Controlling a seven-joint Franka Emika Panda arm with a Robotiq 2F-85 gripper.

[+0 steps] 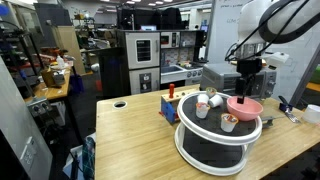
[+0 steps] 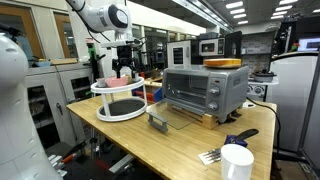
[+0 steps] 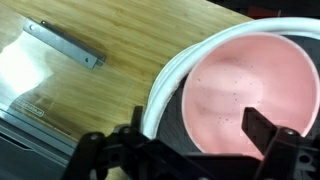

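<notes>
A pink bowl [image 1: 244, 107] rests on the right part of a black, round, two-level stand [image 1: 208, 152] with a white rim. My gripper is open above it, and the bowl's wall shows between its fingers. In the wrist view the bowl [image 3: 235, 90] fills much of the right half. One finger [image 3: 136, 128] appears over the stand's white edge, outside the bowl, and the other over the bowl's inside. The bowl's near wall lies between them in this view. Contact with the bowl cannot be made out.
Small cups, including one at the front [image 1: 228, 123] and one at the left [image 1: 202, 105], share the stand's top. A silver toaster oven [image 2: 205, 90] stands behind, with a white mug [image 2: 236, 162] near the table's edge. Left of the stand, the wooden table [image 1: 130, 140] is mostly clear.
</notes>
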